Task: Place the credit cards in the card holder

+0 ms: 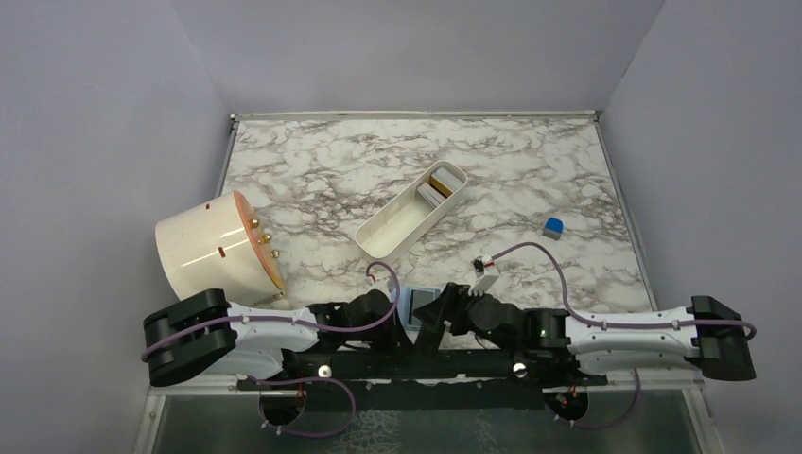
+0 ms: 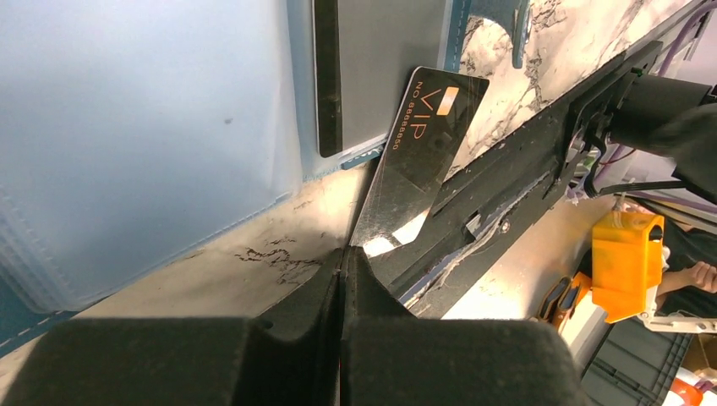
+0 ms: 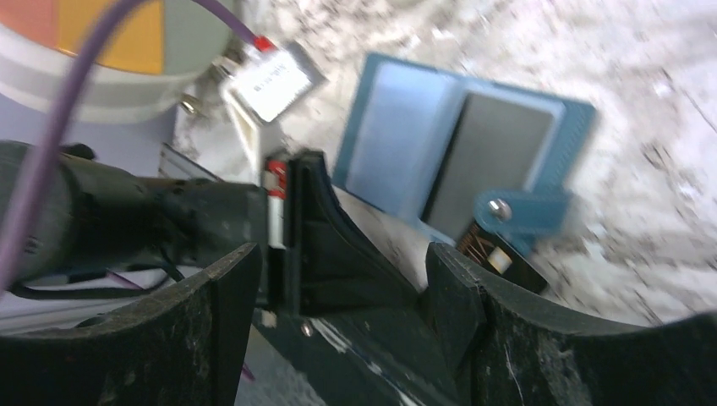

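Note:
A black VIP card [image 2: 418, 161] slants up from the fingertips of my left gripper, which is shut on its near corner. The light-blue card holder [image 2: 211, 127] lies open beside it, and the card's far end overlaps the edge of its right pocket. Inside that pocket is a grey panel with a black stripe [image 2: 328, 76]. In the right wrist view the holder's snap flap [image 3: 533, 211] lies over part of the card. My right gripper is open, with the left gripper showing in the background between its fingers.
A white tray [image 1: 383, 232] with several cards [image 1: 442, 181] in its far end stands behind the holder. A cream drum [image 1: 213, 248] is at the left, a small blue block [image 1: 553, 225] at the right. The table's back and right are mostly clear.

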